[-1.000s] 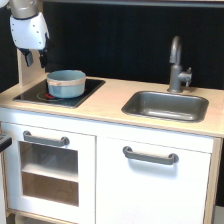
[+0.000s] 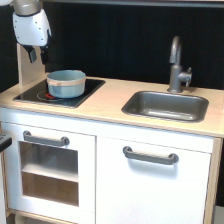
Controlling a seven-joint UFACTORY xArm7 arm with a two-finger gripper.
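At the upper left, a white robot arm reaches down from the top edge, and its dark gripper hangs above the back left of the stove. Its fingers are too small and dark against the backdrop to show whether they are apart. The blue-grey pot stands upright on the black cooktop, to the right of the gripper and lower in view. A gap shows between gripper and pot.
A metal sink with a tall faucet is set in the right of the wooden counter. Bare counter lies between cooktop and sink. Below are the oven door with a window and a white cabinet door.
The arm and gripper have shifted slightly to the right. The pot, sink and doors look the same.
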